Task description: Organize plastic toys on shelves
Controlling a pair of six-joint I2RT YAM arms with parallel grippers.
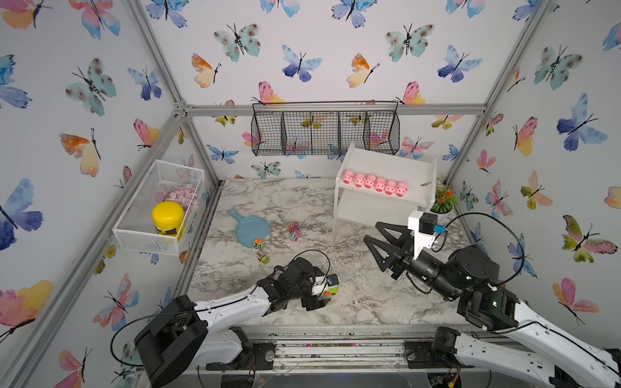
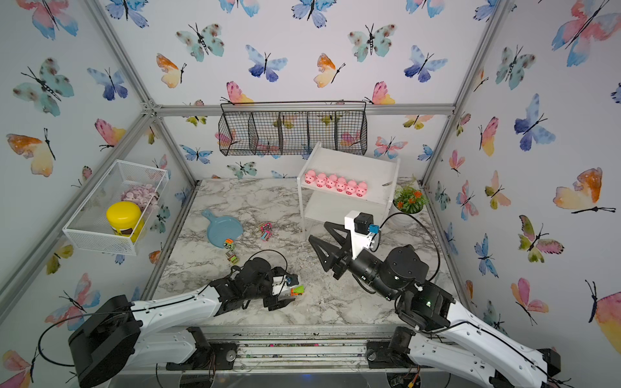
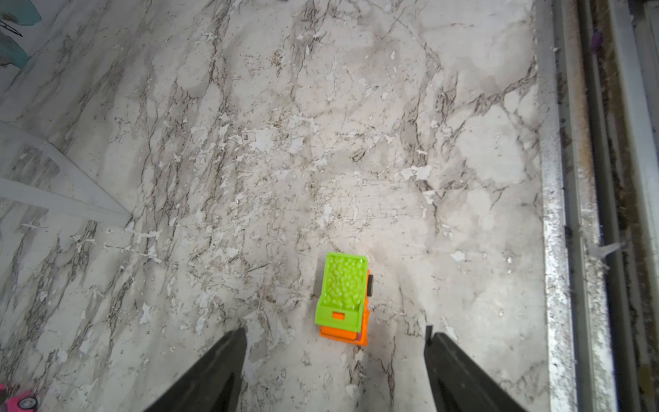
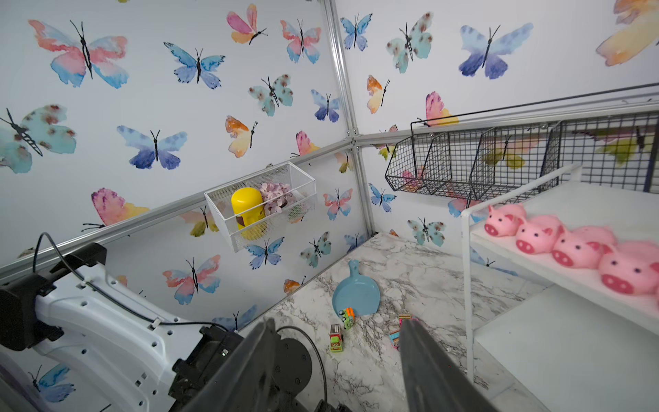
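Note:
A green and orange toy vehicle (image 3: pixel 343 292) lies on the marble table, seen ahead of the fingers in the left wrist view. My left gripper is open around empty space, low over the table near that toy. More small toys, a green one (image 4: pixel 336 338), an orange and green one (image 4: pixel 348 317) and a red-blue one (image 1: pixel 294 231), lie near the blue pan (image 1: pixel 252 230). Pink pigs (image 4: pixel 580 247) stand in a row on the top of the white shelf (image 1: pixel 388 163). Held up in front of the shelf, my right gripper (image 1: pixel 370 245) is open and empty.
A white mesh basket (image 1: pixel 145 243) on the left wall holds a yellow container (image 1: pixel 168 216) and a bunch of pink flowers. The black wire basket (image 1: pixel 310 132) hangs at the back. A flower pot (image 1: pixel 443 199) stands right of the shelf, whose lower level is empty.

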